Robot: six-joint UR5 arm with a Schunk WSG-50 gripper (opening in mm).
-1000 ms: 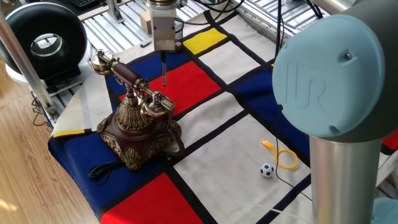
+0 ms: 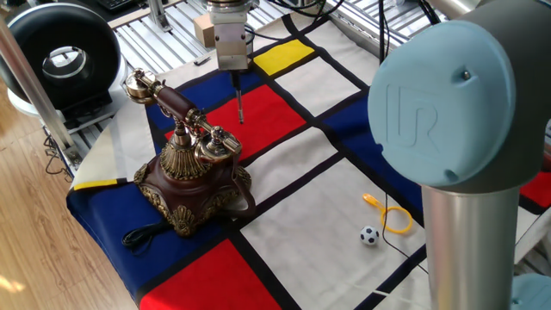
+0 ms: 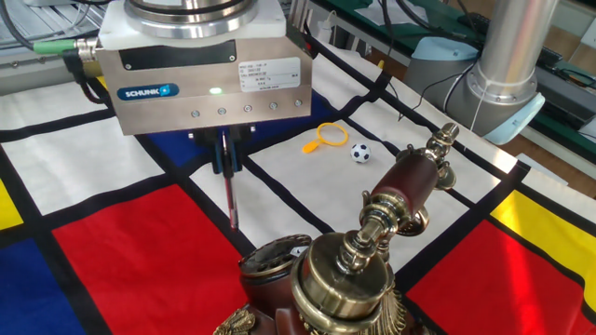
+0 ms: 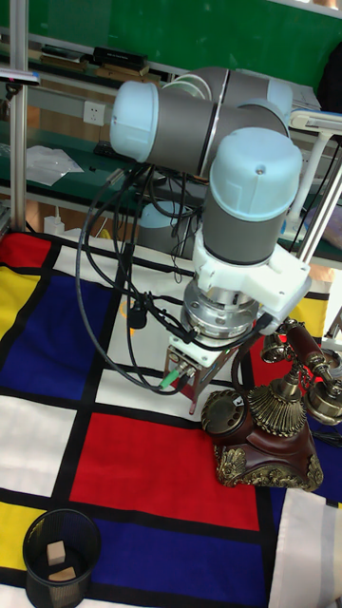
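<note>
My gripper (image 3: 234, 226) hangs point-down over the cloth beside the telephone, its thin fingers close together with nothing visible between them. In exterior view 1 its tip (image 2: 242, 121) appears over the red patch, behind and to the right of the telephone's handset. An ornate brown and brass telephone (image 2: 185, 185) stands upright with the handset on its cradle. A small black-and-white football (image 2: 369, 235) lies on a white patch, next to a yellow loop with a handle (image 2: 397, 220). In exterior view 3 the fingers are mostly hidden behind the gripper body.
A black mesh cup (image 4: 61, 558) holding wooden blocks (image 4: 57, 552) stands at the near left in exterior view 3. The tall telephone is close to the gripper. Patterned cloth (image 2: 293, 250) covers the table, with wide clear patches around the football. Cables hang along the arm.
My gripper has moved a little to the right and slightly lower in exterior view 1, and the arm's blue joint cap has shifted left. The telephone, football and yellow loop stay put.
</note>
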